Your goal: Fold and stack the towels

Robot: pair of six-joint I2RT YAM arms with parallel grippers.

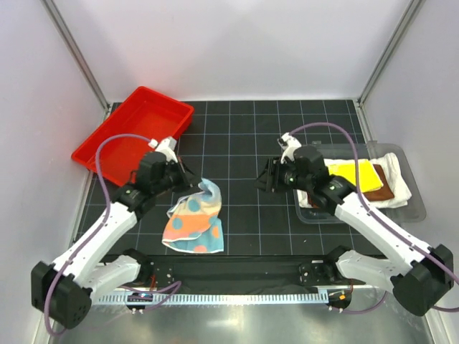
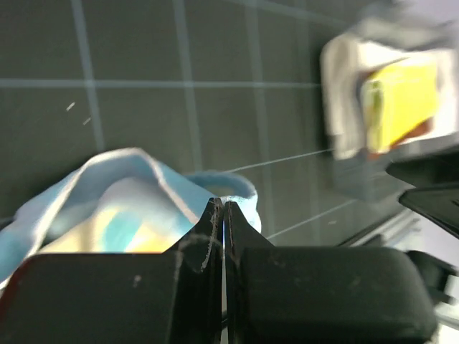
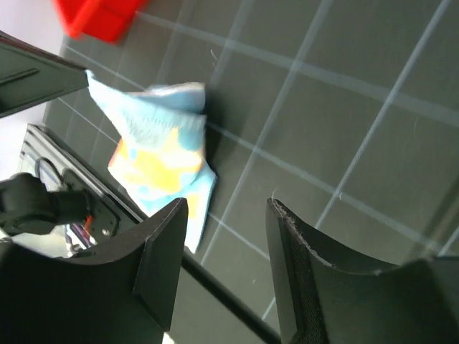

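Note:
A blue, yellow and orange spotted towel (image 1: 192, 226) lies crumpled on the dark tiled table, left of middle. My left gripper is shut on its upper tip, which rises toward the fingers. My right gripper stands open and empty to the right of the towel. In the top view, folded white, brown and yellow cloths (image 1: 355, 172) sit in a grey tray (image 1: 412, 204) at the right, partly hidden by my right arm.
A red bin (image 1: 100, 140) stands empty at the back left. The middle and back of the table (image 1: 237, 143) are otherwise clear.

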